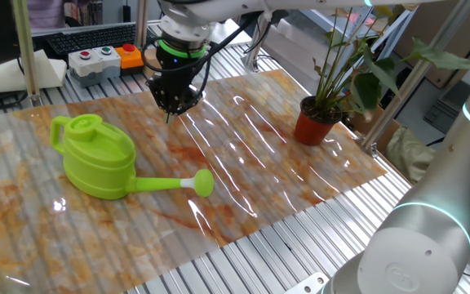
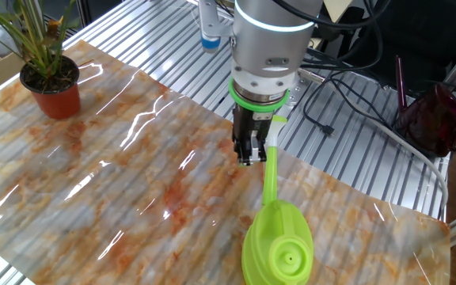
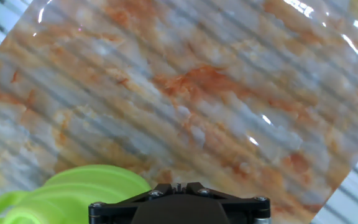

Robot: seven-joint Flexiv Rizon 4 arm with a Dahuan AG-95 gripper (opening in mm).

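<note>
A bright green watering can (image 1: 100, 163) stands upright on the marbled sheet, its spout (image 1: 166, 184) reaching right to a round green head. Behind and above the spout in exterior view 1 hangs my gripper (image 1: 170, 113), clear of the can. Exterior view 2 shows the gripper (image 2: 251, 161) pointing down, overlapping the line of the spout (image 2: 270, 178). Its black fingers come together at the bottom of the wrist view, shut, and nothing shows between them. Part of the green can (image 3: 86, 193) enters that view at lower left. A potted plant (image 1: 312, 122) in a reddish-brown pot stands at the far right.
Marbled sheeting (image 1: 243, 180) between can and plant is bare. A control box with buttons (image 1: 95, 65) and a keyboard (image 1: 96, 37) lie behind it. Exterior view 2 shows a dark red jug (image 2: 438, 119) and loose cables (image 2: 370, 115) at the right.
</note>
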